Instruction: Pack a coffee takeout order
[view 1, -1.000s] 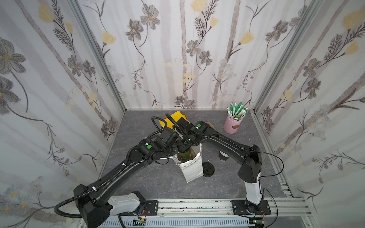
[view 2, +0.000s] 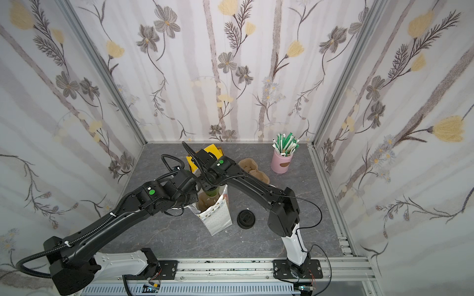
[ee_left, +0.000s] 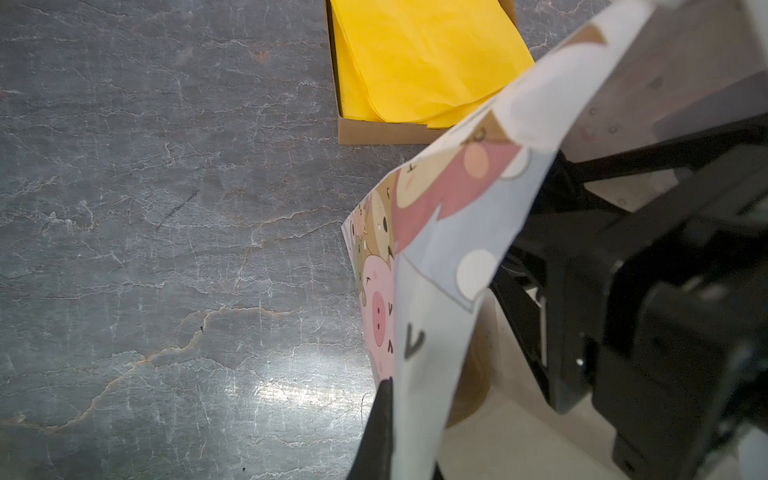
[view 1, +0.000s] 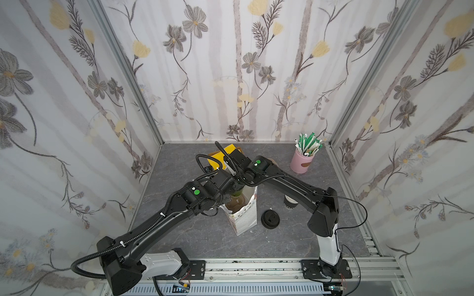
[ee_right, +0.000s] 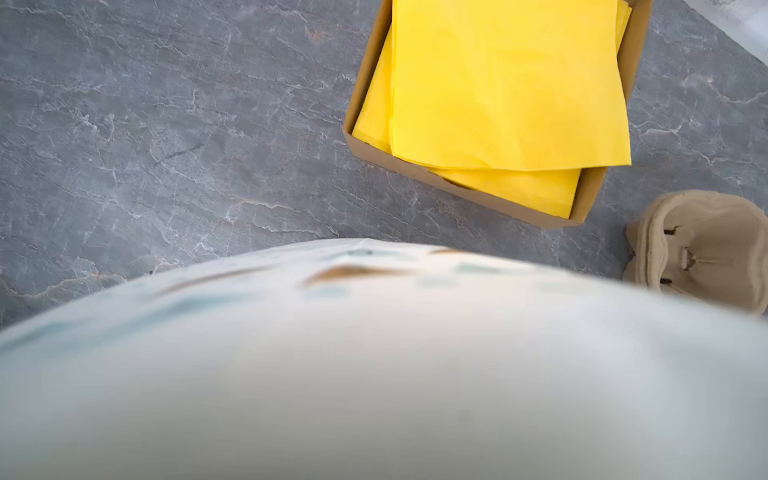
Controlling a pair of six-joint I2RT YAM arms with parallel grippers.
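Note:
A white paper bag [view 1: 244,222] with cartoon animals stands open at the table's middle, tilted a little. My left gripper is shut on its left wall [ee_left: 436,336], which runs between the fingertips. My right gripper [view 1: 238,186] reaches down into the bag's mouth; its dark body [ee_left: 640,304] fills much of the left wrist view. Below it shows part of a greenish cup [view 2: 212,192], with the right fingers closed on it, though the contact is hidden. Brown material [view 1: 236,203] lies inside the bag. White, blurred bag wall [ee_right: 384,376] blocks the lower right wrist view.
A black lid [view 1: 270,219] lies right of the bag, with a small cup [view 1: 290,201] beyond. A box of yellow napkins [ee_right: 504,88] and a brown cup carrier [view 2: 252,170] stand behind. The pink straw holder [view 1: 301,162] is at back right. The left tabletop is clear.
The bag has shifted slightly left and no longer overlaps the lid in the top left view. More of the greenish cup shows at the bag's mouth. Both arms moved only a little.

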